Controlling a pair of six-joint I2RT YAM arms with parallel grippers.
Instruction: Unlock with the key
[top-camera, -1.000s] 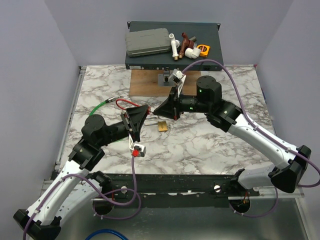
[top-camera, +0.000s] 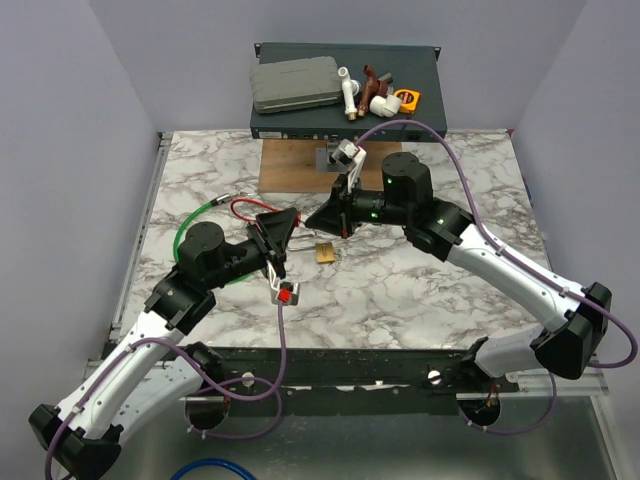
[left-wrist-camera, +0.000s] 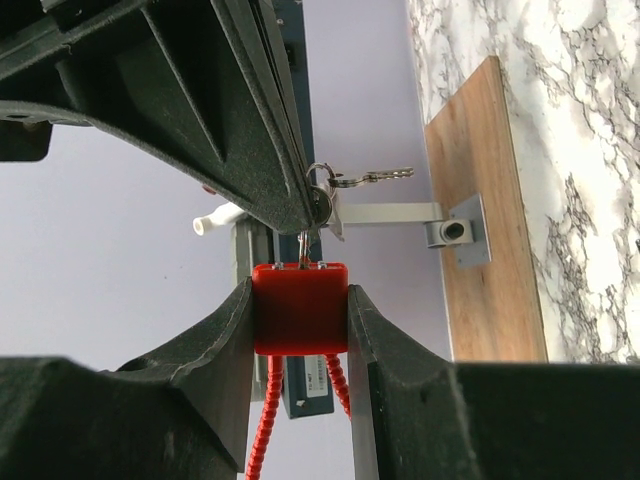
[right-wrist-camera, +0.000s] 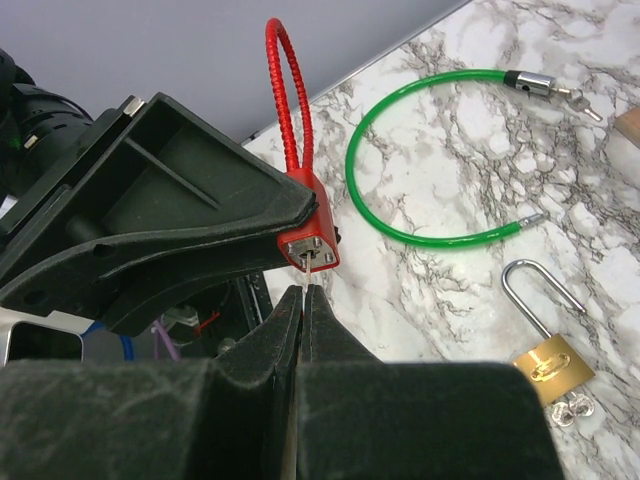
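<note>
My left gripper holds a red lock body (right-wrist-camera: 310, 225) with a looped red cable (right-wrist-camera: 291, 118) between its fingertips. My right gripper (top-camera: 312, 220) is shut, its tip against a small key (left-wrist-camera: 305, 250) that stands in the keyhole on the red lock's face; in the left wrist view a ring with a second key (left-wrist-camera: 372, 177) hangs at that tip. The two grippers meet above the marble table, left of the mounting board's front.
A brass padlock (right-wrist-camera: 553, 370) with its shackle and a green cable lock (right-wrist-camera: 440, 241) lie on the table. The wooden board (top-camera: 285, 165) stands behind, with a dark shelf (top-camera: 290, 130) of tools beyond. The table's right side is clear.
Both arms have shifted slightly over the last second, the left wrist tilting and the right one moving a little downward in the top view, while the grippers stay together at the red lock.
</note>
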